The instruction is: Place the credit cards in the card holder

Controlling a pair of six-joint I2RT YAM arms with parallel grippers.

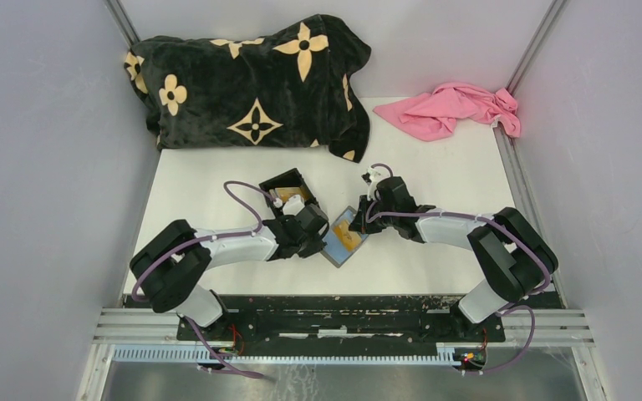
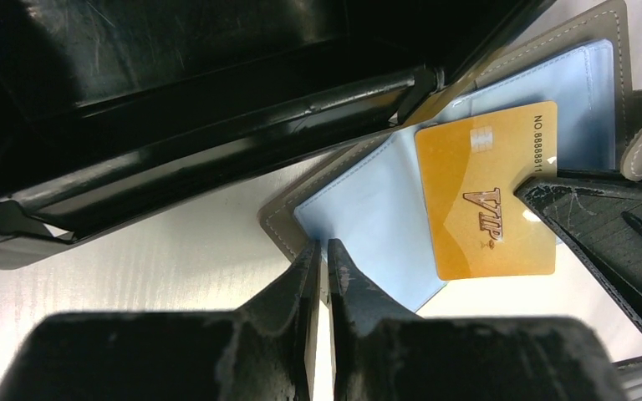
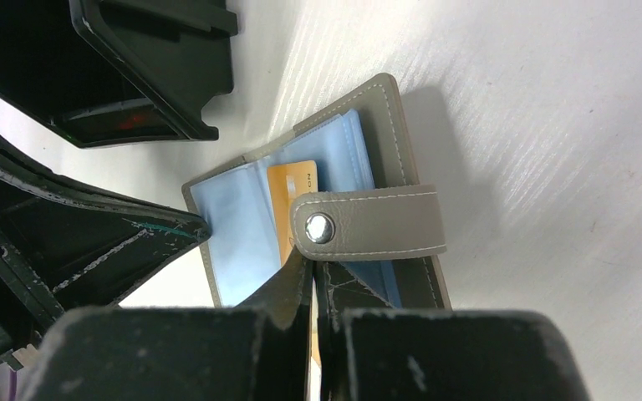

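An open grey card holder [image 3: 414, 284] with pale blue sleeves [image 2: 368, 217] lies between the grippers, a gold VIP card [image 2: 476, 225] on it. My left gripper is over the sleeve beside the card, its fingertips close together; how far open is hard to tell. My right gripper is shut at the snap strap [image 3: 384, 221], its fingertips partly hidden beneath it.
A black tray [image 1: 282, 178] with more gold cards stands behind the left gripper. A dark patterned cloth [image 1: 217, 83] and a pink cloth [image 1: 443, 109] lie at the back. The table's sides are clear.
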